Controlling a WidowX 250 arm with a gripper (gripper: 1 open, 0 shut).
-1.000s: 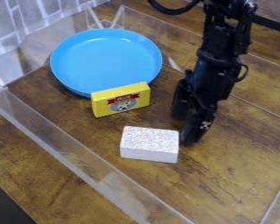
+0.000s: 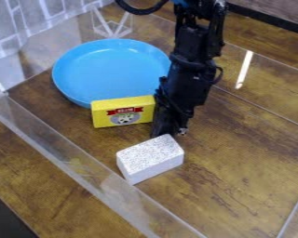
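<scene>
My black gripper (image 2: 168, 123) is low over the wooden surface, its tips just behind a white speckled block (image 2: 149, 158) and close to the right end of a yellow box (image 2: 122, 112) with a red label. It looks shut, with nothing visible between its fingers, though its tips are dark and hard to make out. The white block lies at an angle, its right end nearest the gripper.
A blue plate (image 2: 89, 65) lies at the back left, behind the yellow box. Clear walls border the left side. The wooden floor (image 2: 245, 149) to the right is open.
The gripper has moved left from the right of the white block. The white block has turned from level to angled and shifted a little left. The yellow box has moved slightly left.
</scene>
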